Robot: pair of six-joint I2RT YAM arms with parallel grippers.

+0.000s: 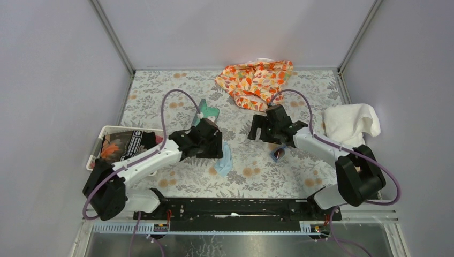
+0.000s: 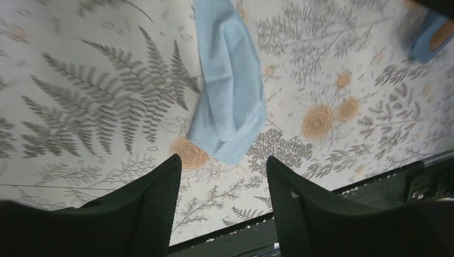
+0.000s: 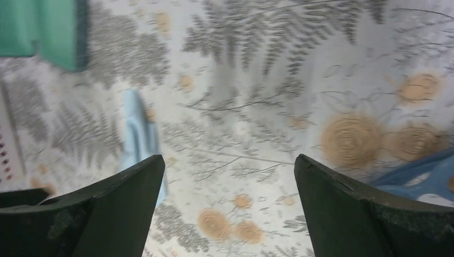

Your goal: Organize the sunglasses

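Note:
A light blue cloth (image 2: 230,80) lies creased on the table, in front of and below my left gripper. That gripper is open, its fingers apart with nothing between them. My right gripper is open and empty over bare tabletop. Just beside and below it is a blue-rimmed item with a brown middle (image 1: 278,154), perhaps sunglasses; in the right wrist view its blue rim (image 3: 423,174) is partly cut off behind a finger. A green open case (image 1: 209,113) stands behind my left gripper, partly covered by the arm.
A white basket (image 1: 116,128) with dark and patterned items stands at the left, under my left arm. An orange flowered cloth (image 1: 254,83) lies at the back, and a white towel (image 1: 350,126) at the right. Front middle of the tabletop is clear.

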